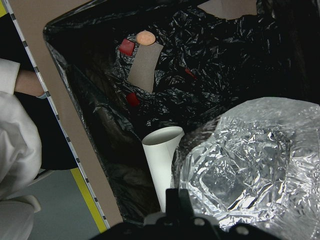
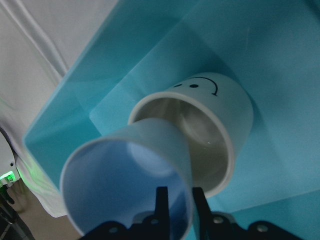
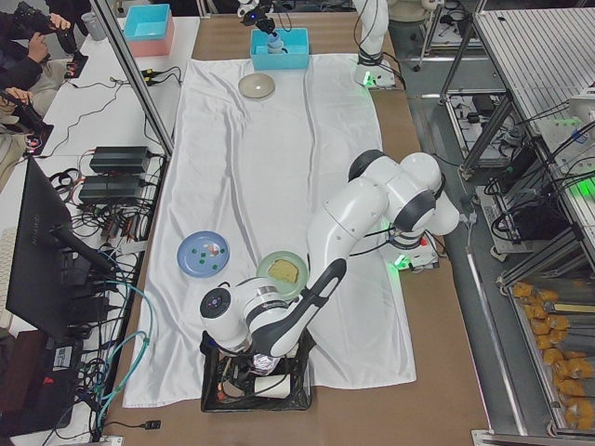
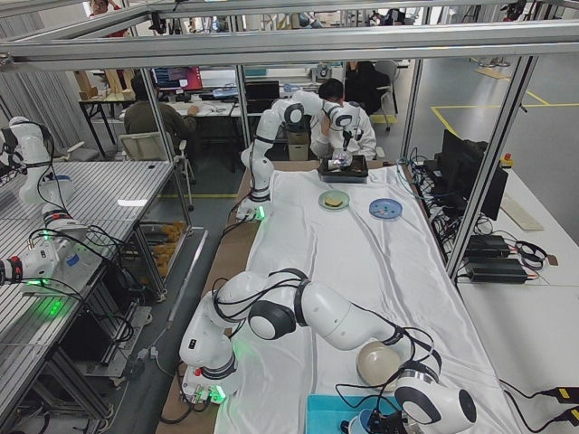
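Note:
My left gripper is over the black lined bin (image 1: 85, 130), shut on a crumpled clear plastic item (image 1: 240, 170). Inside the bin are a white cup (image 1: 161, 165) and scraps of card (image 1: 142, 67) and red pieces (image 1: 127, 47). In the right wrist view my right gripper has its fingers apart, straddling the rim of a blue cup (image 2: 95, 180) in a teal bin (image 2: 265, 150). Behind that cup lies a white cup with a smiley face (image 2: 225, 107).
A blue plate (image 3: 200, 242) and a green plate (image 3: 270, 265) with a yellow item lie near the black bin. A beige plate (image 4: 375, 362) is beside the teal bin. The cloth (image 3: 270, 158) is clear in the middle. A person sits behind the black bin.

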